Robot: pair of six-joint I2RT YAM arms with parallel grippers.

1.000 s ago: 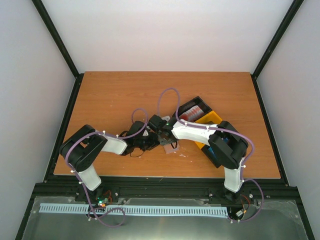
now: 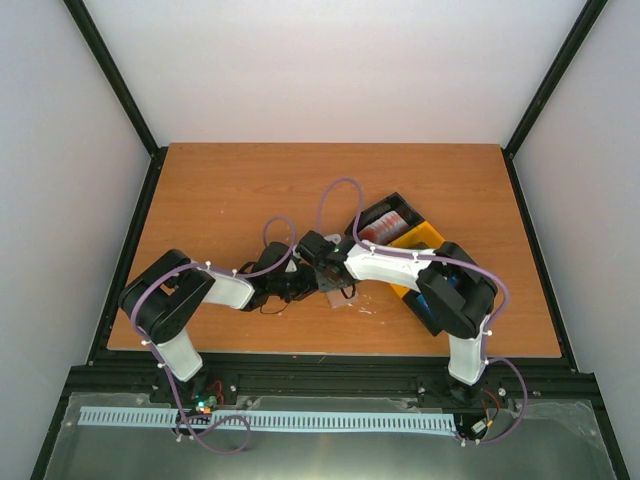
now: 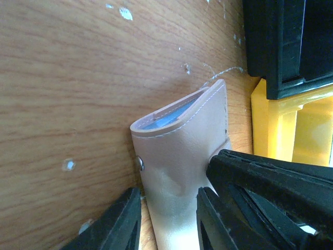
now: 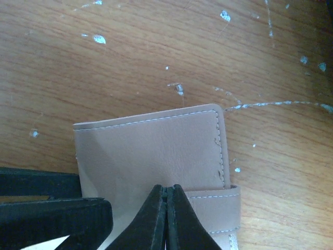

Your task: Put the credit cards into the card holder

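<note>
The pinkish-beige leather card holder [image 3: 177, 156] lies on the wooden table, mostly hidden under both grippers in the top view. Something blue shows inside its open top edge in the left wrist view. My left gripper is at the holder, its fingers either side of the holder's lower part. My right gripper is shut over the holder's face, beside its strap, with nothing seen between the fingertips. A black finger of the other gripper reaches into each wrist view. Loose cards cannot be made out.
A black box [image 2: 375, 213] with red and white contents stands behind the right arm, beside a yellow bin [image 3: 260, 120]. Blue shows under that arm in the top view. The back and left of the table [image 2: 230, 180] are clear.
</note>
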